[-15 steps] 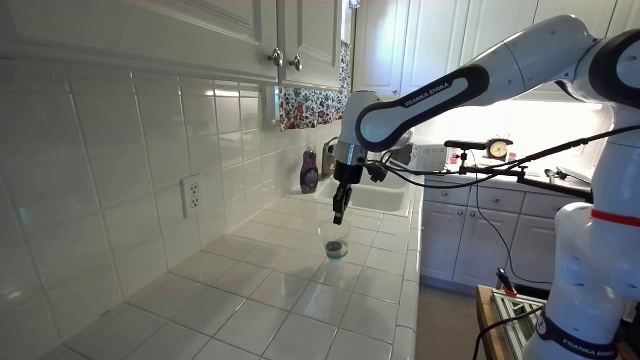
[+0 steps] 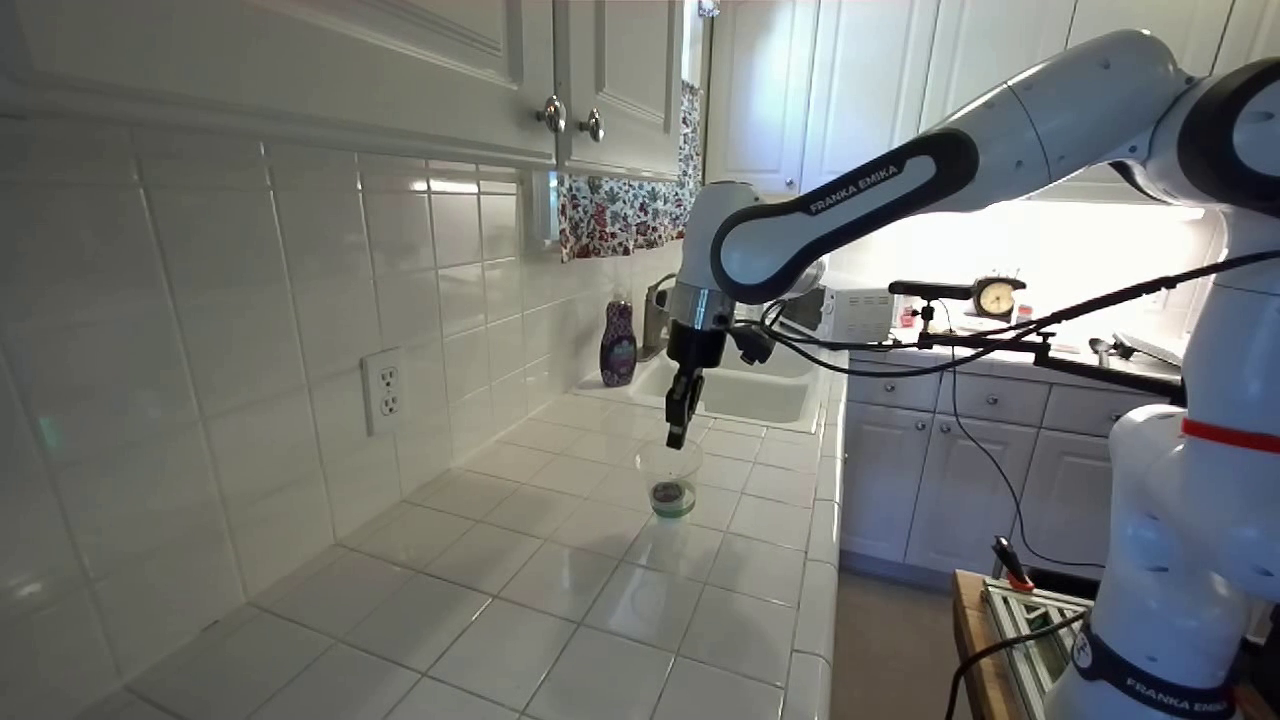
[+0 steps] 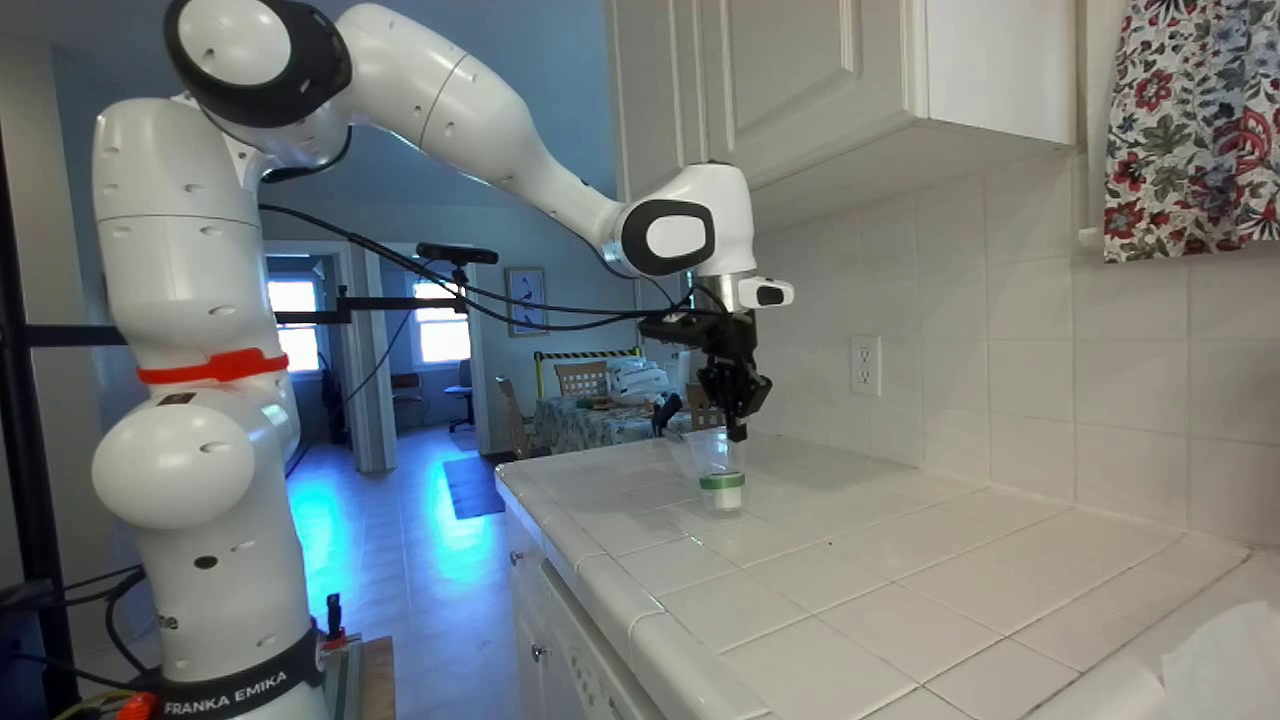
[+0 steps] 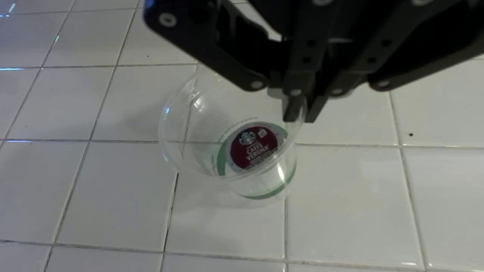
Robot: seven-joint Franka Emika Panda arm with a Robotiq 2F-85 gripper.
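Observation:
A clear plastic cup (image 4: pixel 195 149) stands upright at the counter, its wide mouth facing up in the wrist view. Inside, at its bottom, lies a coffee pod (image 4: pixel 254 146) with a dark red "Caffè Verona" lid and a green edge. My gripper is shut on the cup's rim, one fingertip on either side of the thin wall. From the side, the gripper (image 2: pixel 675 439) points down at the top of the cup (image 2: pixel 669 466). The other exterior view shows the cup (image 3: pixel 716 454) below the gripper (image 3: pixel 735 430); whether its base touches the tiles is hard to tell.
White tiled counter (image 2: pixel 528 576) lies bare around the cup. Behind are a sink (image 2: pixel 768 396) and a purple bottle (image 2: pixel 618 344). A tiled wall with an outlet (image 2: pixel 384 390) bounds one side, cabinets (image 3: pixel 816 84) hang above, and the counter edge (image 3: pixel 588 540) drops to the floor.

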